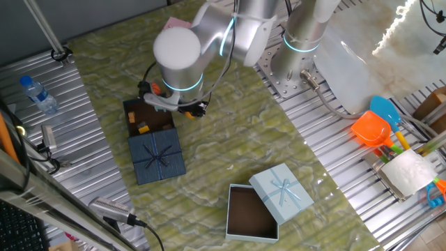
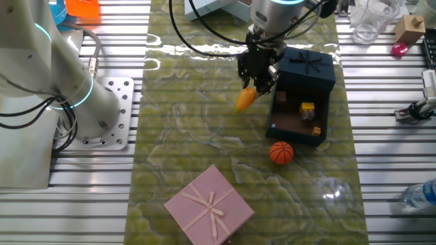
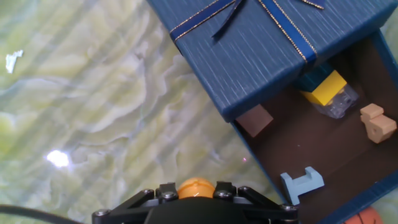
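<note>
An orange toy (image 2: 245,99) with a greenish tip hangs below my gripper (image 2: 252,83) over the green mat. In the wrist view its rounded orange end (image 3: 196,187) shows between the fingers, and the gripper is shut on it. Right beside the gripper stands a dark blue box (image 2: 298,129), its bow-tied lid (image 2: 306,68) lying across one part of it. Inside the open part are a yellow block (image 3: 325,89), a tan piece (image 3: 377,123), a light blue piece (image 3: 302,184) and a brown block (image 3: 255,120).
A small basketball (image 2: 281,153) lies next to the dark box. A pink gift box (image 2: 209,205) sits on the mat nearby. Farther off, an empty light blue box (image 1: 251,213) has its lid (image 1: 282,192) leaning over one side. The mat's middle (image 1: 223,139) is clear.
</note>
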